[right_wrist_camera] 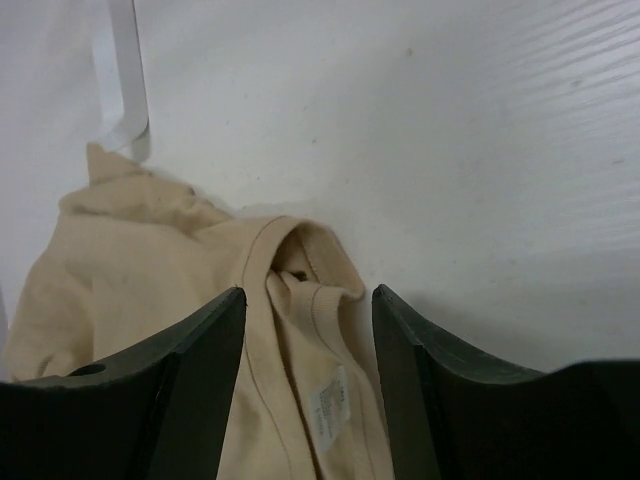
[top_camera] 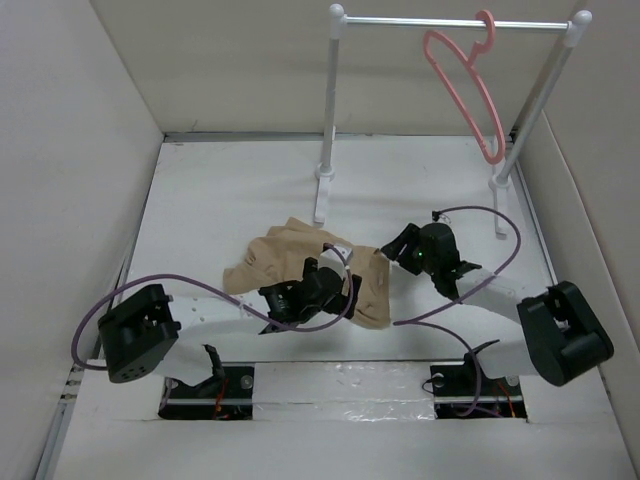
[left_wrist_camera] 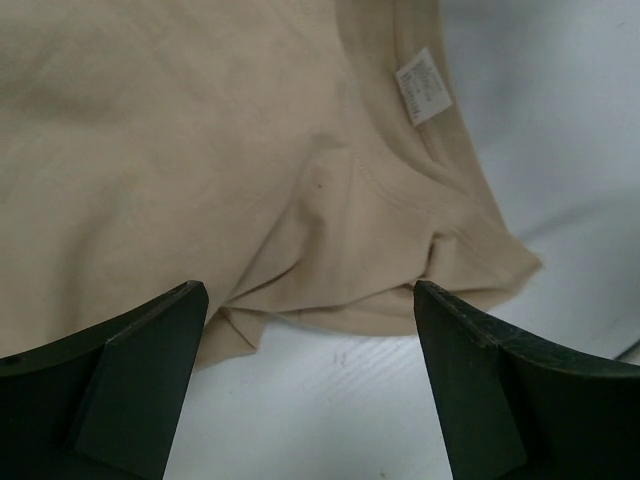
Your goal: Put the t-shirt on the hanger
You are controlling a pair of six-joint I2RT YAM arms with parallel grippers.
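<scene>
A tan t-shirt (top_camera: 270, 250) lies crumpled on the white floor. My left gripper (top_camera: 338, 290) hangs over its front right part; in the left wrist view its open fingers (left_wrist_camera: 120, 390) frame folds of cloth below. My right gripper (top_camera: 396, 250) is at the shirt's right corner; in the right wrist view its fingers stand apart over a folded edge with a label (right_wrist_camera: 330, 405), not visibly closed on cloth. A pink hanger (top_camera: 484, 95) hangs from the rail above.
A rack with a metal rail (top_camera: 400, 21) and white posts (top_camera: 328, 120) stands at the back. Walls enclose both sides. Bare floor shows left of the shirt and behind my right gripper.
</scene>
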